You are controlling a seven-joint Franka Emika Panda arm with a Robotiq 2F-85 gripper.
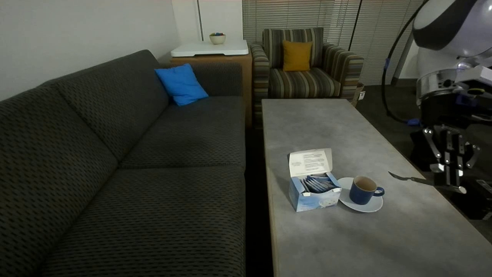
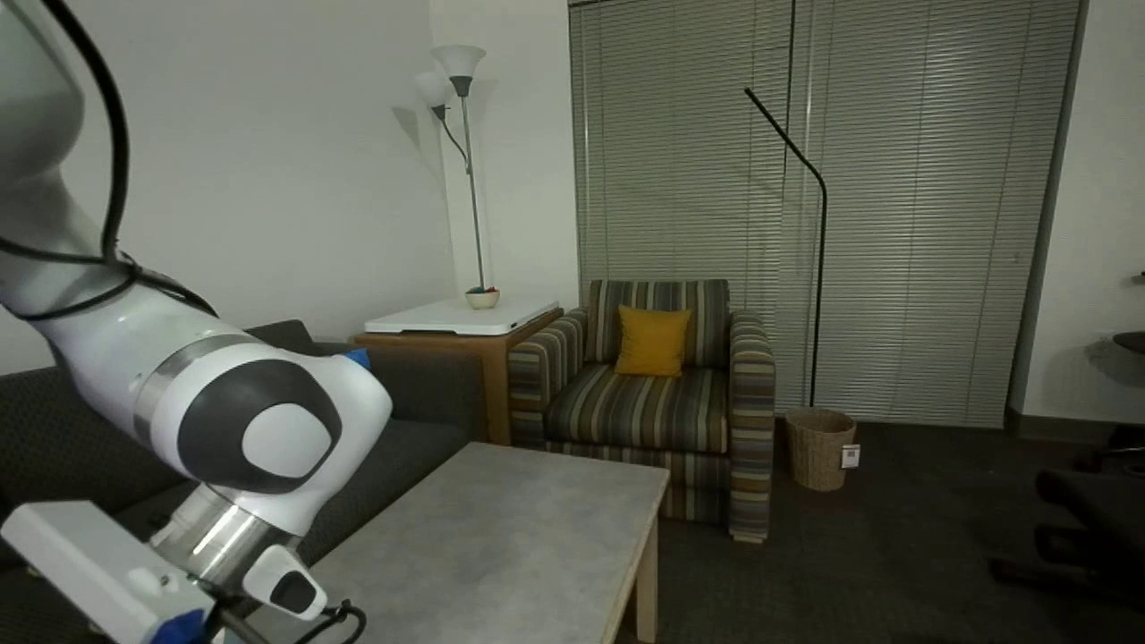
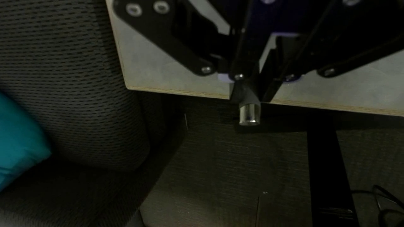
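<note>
In exterior view 1 my gripper (image 1: 448,179) is at the right, shut across the handle of a thin utensil (image 1: 410,178). Its curved metal tip points left over the table; whether it is a spoon or a knife is hard to tell. The wrist view shows the handle's shiny round end (image 3: 250,114) sticking out beyond my gripper. A blue mug (image 1: 361,191) sits on a white saucer (image 1: 374,204). Left of the saucer stands an open light-blue box (image 1: 318,201) of packets, its lid raised.
The grey coffee table (image 1: 318,122) is bare at its far end and near side. A dark sofa (image 1: 184,198) runs along its left, and a striped armchair (image 1: 302,84) stands behind it. In exterior view 2 the arm hides the near table part.
</note>
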